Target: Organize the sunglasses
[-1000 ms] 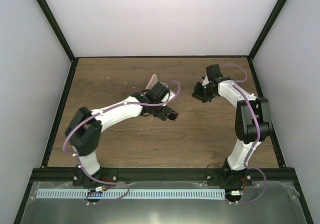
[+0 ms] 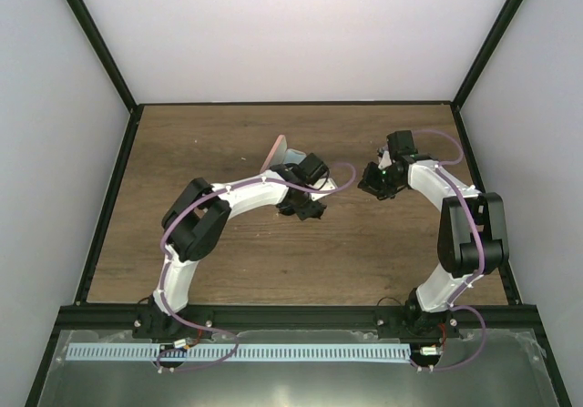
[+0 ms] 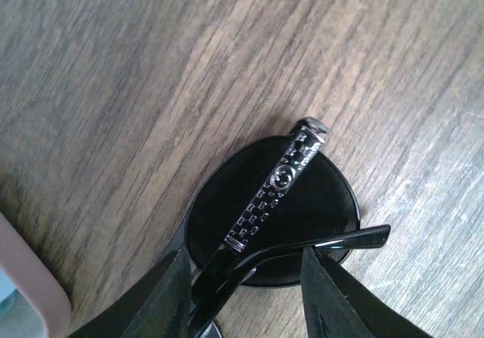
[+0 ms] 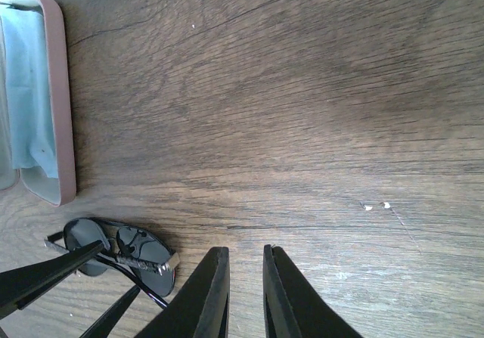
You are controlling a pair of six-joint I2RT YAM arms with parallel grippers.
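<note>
Black sunglasses (image 3: 272, 202) (image 4: 151, 252) lie folded on the wooden table, one temple raised across the lenses. My left gripper is directly over them with fingers apart on either side of the temples; in the right wrist view its fingertips reach down at the glasses. In the top view it mostly hides them. An open pink case (image 2: 273, 152) (image 4: 59, 103) with a light blue cloth (image 4: 26, 81) lies just behind. My right gripper (image 2: 364, 184) is over bare table to the right, fingers part open with nothing between them.
The table (image 2: 209, 134) is clear at the back, front and between the case and the right arm. White walls and a dark frame (image 2: 301, 103) border the table.
My left arm has moved rightward onto the sunglasses. My right gripper has shifted slightly toward the front and right since a second ago.
</note>
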